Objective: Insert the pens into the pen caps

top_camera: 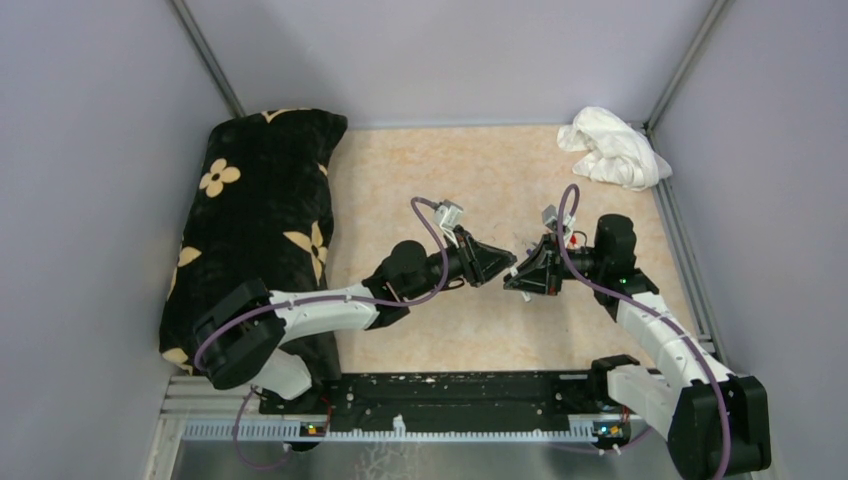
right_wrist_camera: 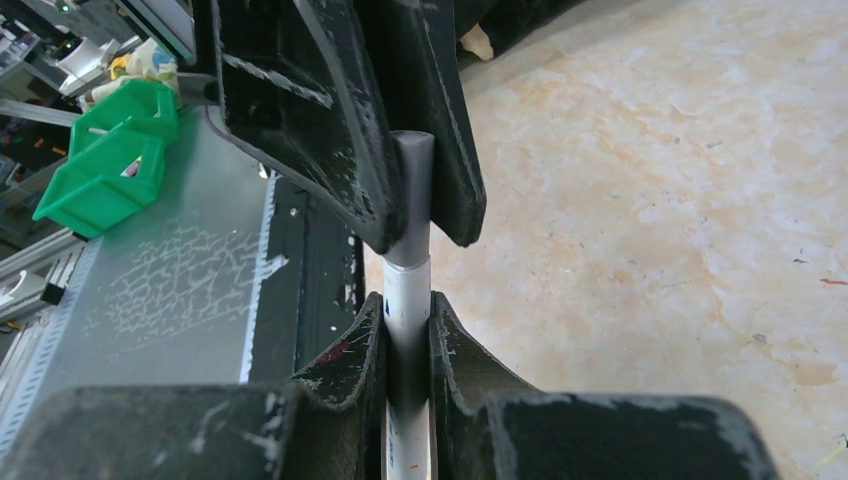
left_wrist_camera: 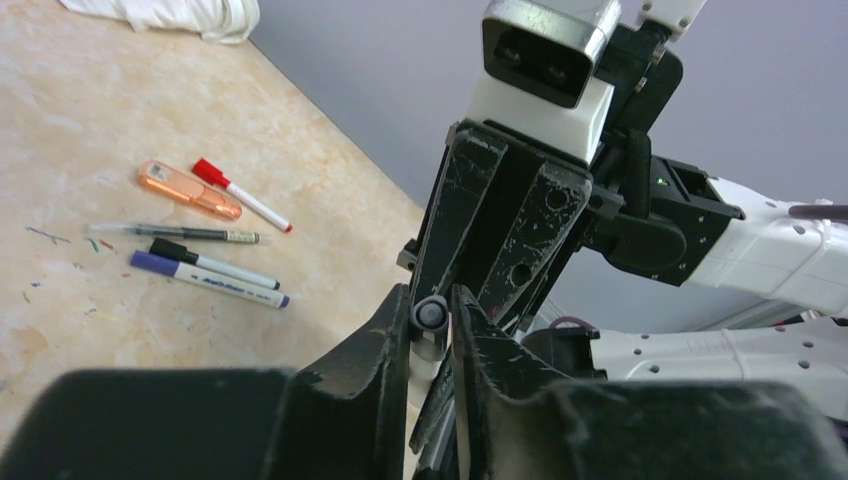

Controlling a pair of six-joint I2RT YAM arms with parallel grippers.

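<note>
A white pen with a grey end (right_wrist_camera: pixel 408 300) stands upright between my grippers, which meet near the table's middle in the top view. My right gripper is shut on its white barrel. The fingers of my left gripper flank the grey end; whether they grip it is unclear. On the table in the left wrist view lie a red-capped pen (left_wrist_camera: pixel 255 204), a black-capped pen (left_wrist_camera: pixel 225 268), a blue-capped pen (left_wrist_camera: pixel 215 282), a clear pen (left_wrist_camera: pixel 190 234) and an orange object (left_wrist_camera: pixel 185 188).
A white cloth (top_camera: pixel 610 148) lies at the back right. A black patterned cushion (top_camera: pixel 255 210) fills the table's left side. The back middle of the table (top_camera: pixel 440 160) is clear.
</note>
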